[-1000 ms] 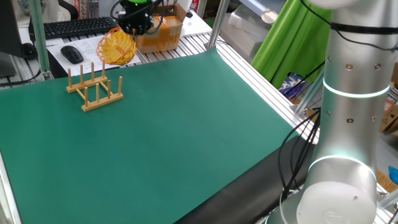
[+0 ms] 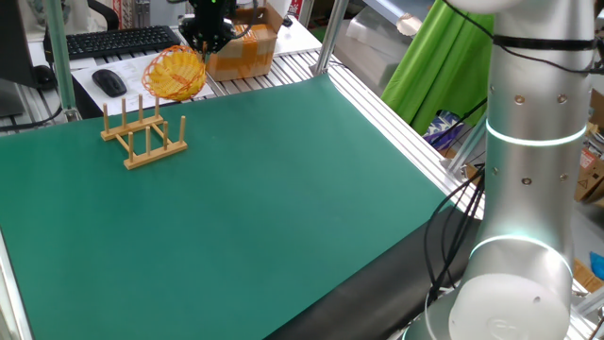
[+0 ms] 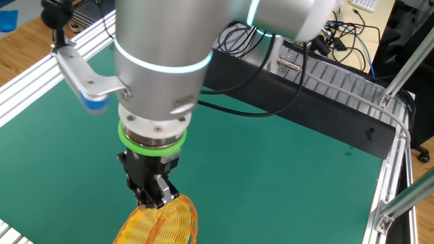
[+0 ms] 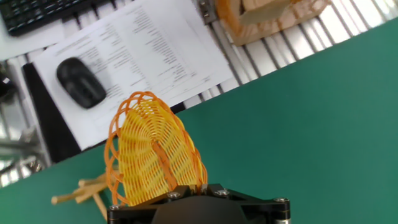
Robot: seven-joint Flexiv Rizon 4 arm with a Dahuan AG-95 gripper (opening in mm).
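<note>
A yellow woven basket (image 2: 176,75) with an orange lacy rim hangs tilted in the air, its edge in my gripper (image 3: 157,203). In the wrist view the basket (image 4: 152,146) extends up and left from the fingertips, its orange-streaked face toward the camera. The fingers are shut on its rim. Below and toward the near side stands a wooden peg rack (image 2: 144,140) on the green table. Only part of the rack (image 4: 87,190) shows in the wrist view, the rest being behind the basket. Exterior view 2 cuts off the basket's lower end.
Beyond the table's far edge are a black mouse (image 2: 109,83), a keyboard (image 2: 113,42), printed paper (image 4: 143,56) and a cardboard box (image 2: 243,52). A metal post (image 2: 332,36) rises at the far corner. Most of the green table is bare.
The held basket has turned slightly and shifted a little in exterior view 1, staying near the far edge. The gripper has moved slightly with it. The rack has not moved.
</note>
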